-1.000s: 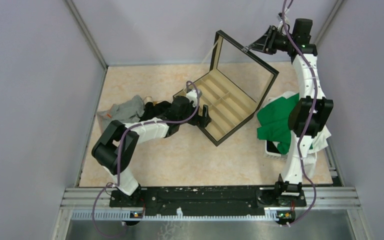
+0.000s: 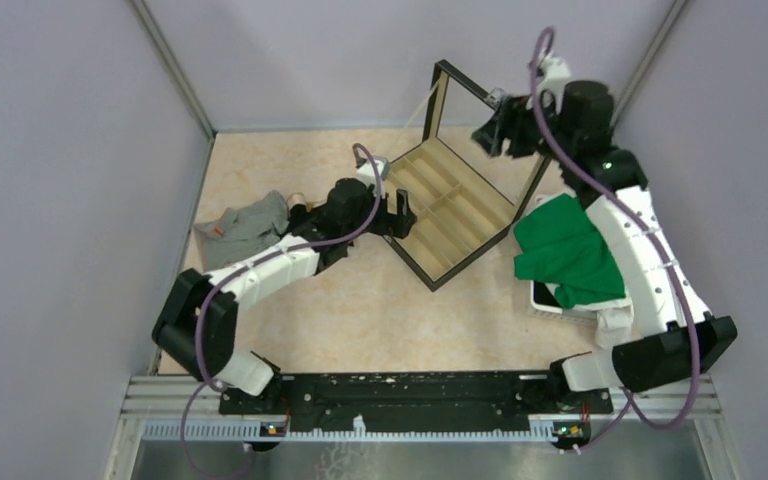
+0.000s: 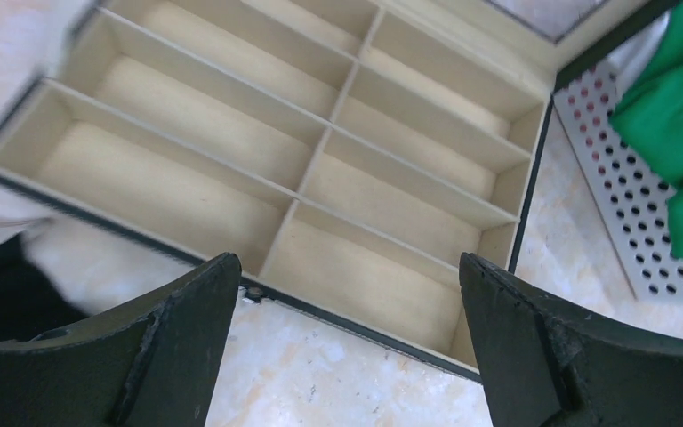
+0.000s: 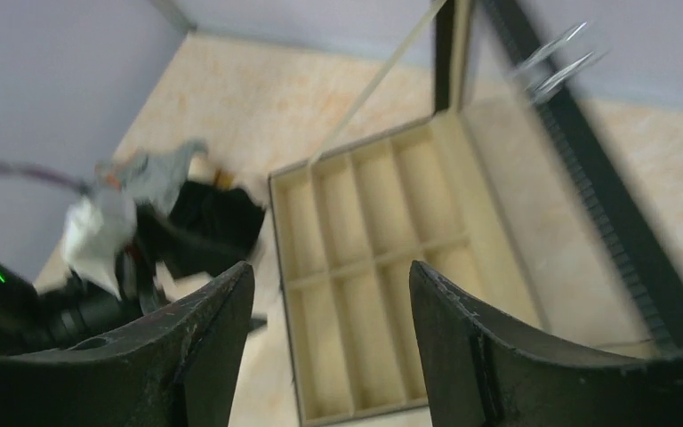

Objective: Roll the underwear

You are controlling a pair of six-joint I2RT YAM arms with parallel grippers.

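An open divided box [image 2: 447,250] with empty compartments stands mid-table, its glass-windowed lid [image 2: 471,82] raised at the back. My left gripper [image 2: 395,215] hangs open over the box's front left side, nothing between its fingers. My right gripper [image 2: 500,135] is open beside the raised lid, high over the box, blurred in the top view. A pile of grey cloth [image 2: 245,230] and dark cloth lies at the left, partly behind my left arm. Green cloth [image 2: 565,250] rests on a white perforated basket [image 3: 631,249] at the right; I cannot tell which pieces are underwear.
The front middle of the table [image 2: 400,330] is clear. A small bare patch shows at the back left. Walls enclose the table at the sides and back.
My right arm has swung down and left from the back right corner toward the lid. My left gripper has shifted slightly left and up in the top view.
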